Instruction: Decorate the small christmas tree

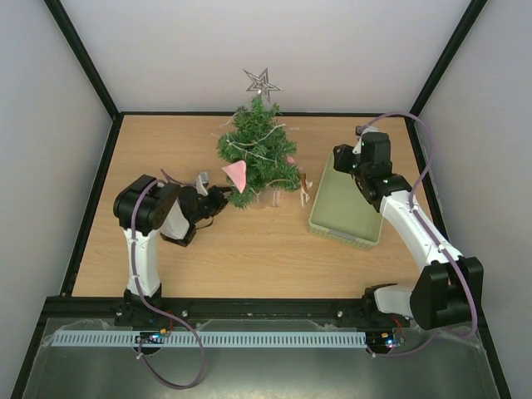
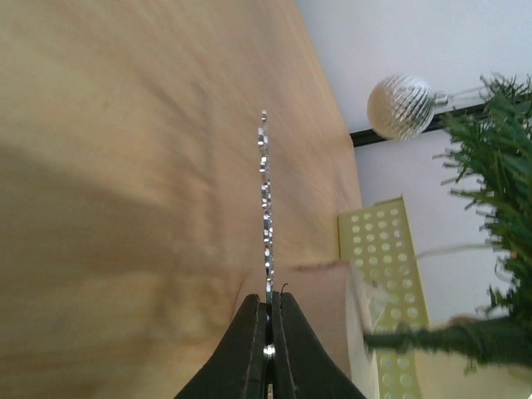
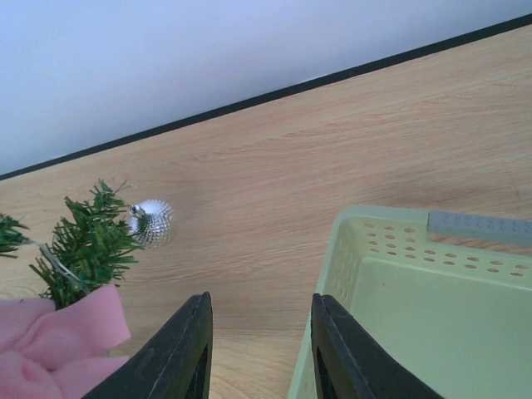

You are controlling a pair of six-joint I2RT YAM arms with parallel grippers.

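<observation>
The small tree (image 1: 258,150) stands mid-table with a silver star (image 1: 263,83) on top, white strands and pink ornaments (image 1: 235,173). Silver balls hang on branches in the left wrist view (image 2: 401,106) and right wrist view (image 3: 151,222). My left gripper (image 1: 224,196) is shut at the tree's lower left; in its wrist view a thin silver glittery edge rises behind the fingertips, whether held I cannot tell. My right gripper is part open over the bin's left side, nothing between its fingers.
A green bin (image 1: 349,224) sits right of the tree. The table's front and left rear are clear. Walls and black frame edges bound the table.
</observation>
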